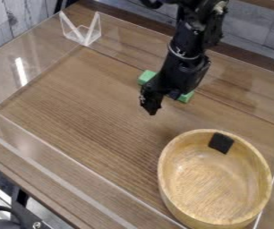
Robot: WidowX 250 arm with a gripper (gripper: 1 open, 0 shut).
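My black gripper (165, 93) reaches down from the top of the camera view to the middle of the table, open, its fingers over and around a green object (150, 79) that is partly hidden behind them. A large tan round container (214, 197) stands at the lower right, with a black block (221, 144) at its back edge.
The wooden table (80, 116) is clear at the left and centre front. A clear plastic holder (82, 29) stands at the back left. Raised edges border the table at the back and sides.
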